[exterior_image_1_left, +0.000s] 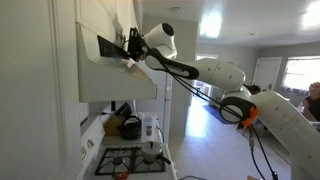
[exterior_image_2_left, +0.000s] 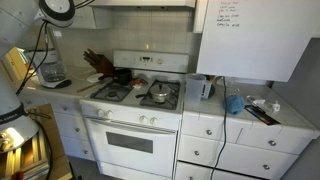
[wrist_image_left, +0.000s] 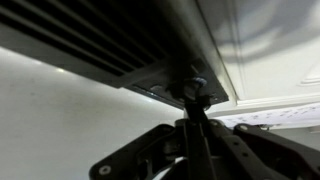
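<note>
My gripper is shut, its fingertips at small dark round knobs (wrist_image_left: 197, 88) on the underside of the range hood. I cannot tell whether they touch, and nothing shows between the fingers. In the wrist view, a dark slatted vent panel (wrist_image_left: 95, 35) runs beside the knobs. Exterior view 1 has the gripper (exterior_image_1_left: 131, 48) up against the dark recess (exterior_image_1_left: 111, 49) of the white hood (exterior_image_1_left: 118, 84). The gripper itself is out of frame in exterior view 2, where only part of the arm (exterior_image_2_left: 90, 12) shows at the upper left.
Below the hood stands the white stove (exterior_image_2_left: 135, 135), with a pot (exterior_image_2_left: 160, 93) on a burner. A knife block (exterior_image_2_left: 103, 64) stands left of it. To its right, a clear pitcher (exterior_image_2_left: 194, 86) and several small items sit on the counter. White cabinet doors (exterior_image_2_left: 250, 40) flank the hood closely.
</note>
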